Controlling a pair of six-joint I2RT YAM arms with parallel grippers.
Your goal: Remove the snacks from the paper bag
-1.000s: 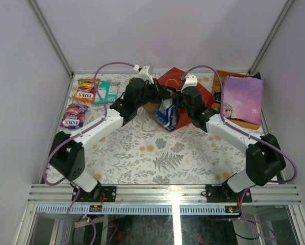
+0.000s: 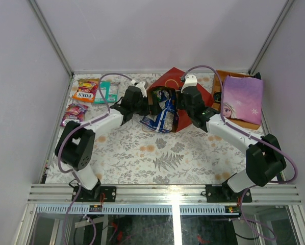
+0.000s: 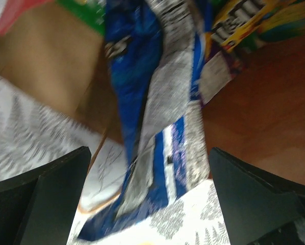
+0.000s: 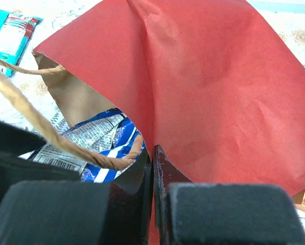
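The red paper bag [image 2: 182, 75] lies with its brown-lined mouth facing left. A blue and silver snack packet [image 2: 162, 118] sticks partly out of that mouth, and a yellow and green packet [image 3: 244, 23] shows deeper inside. My left gripper is open over the mouth, with the blue packet showing between its spread fingers; contact cannot be told. In the right wrist view, my right gripper is shut on the edge of the bag, its red paper running between the fingertips. A twisted handle [image 4: 45, 127] crosses in front of the opening.
At the back left lie an orange packet [image 2: 86, 91], a teal packet [image 2: 109, 92] and a purple packet [image 2: 74, 113]. A wooden box [image 2: 251, 124] with a pink-purple bag [image 2: 243, 98] stands at the right. The front of the table is clear.
My left gripper was at the bag, moved down and left, and is now at the mouth. The blue packet sticks out further than a second ago. My right arm stayed still.
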